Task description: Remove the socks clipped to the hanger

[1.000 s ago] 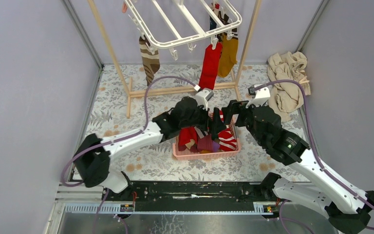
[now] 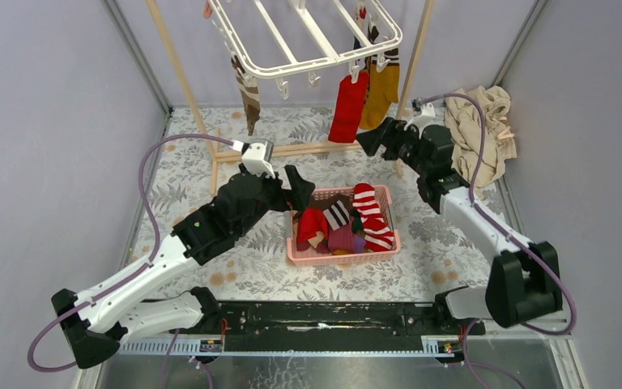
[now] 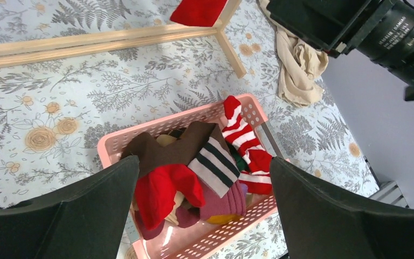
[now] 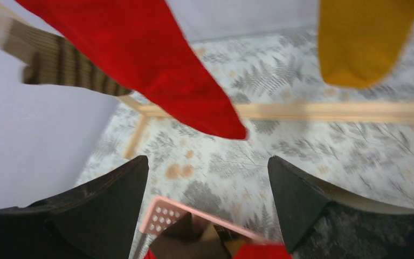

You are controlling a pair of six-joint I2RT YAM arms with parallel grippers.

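Observation:
From clips on the white hanger [image 2: 324, 61] dangle a red sock [image 2: 348, 109] and a mustard sock [image 2: 381, 87] at the front right, with darker socks behind them. A brown striped sock [image 2: 249, 96] hangs at the left. My right gripper [image 2: 375, 138] is open close to the lower ends of the red and mustard socks, holding neither. In the right wrist view the red sock [image 4: 167, 70] hangs above and ahead of the open fingers. Over the left back part of the basket, my left gripper [image 2: 304, 190] is open and empty.
A pink basket [image 2: 344, 259] below holds several socks, among them a red-and-white striped sock [image 2: 372, 219]. Wooden stand bars [image 2: 300, 151] cross the floor behind it. Beige cloth [image 2: 474, 134] lies at the back right.
Both arms were close together over the basket. The left gripper has moved left, and the right one has swung back towards the hanging socks. The hanging socks sway a little.

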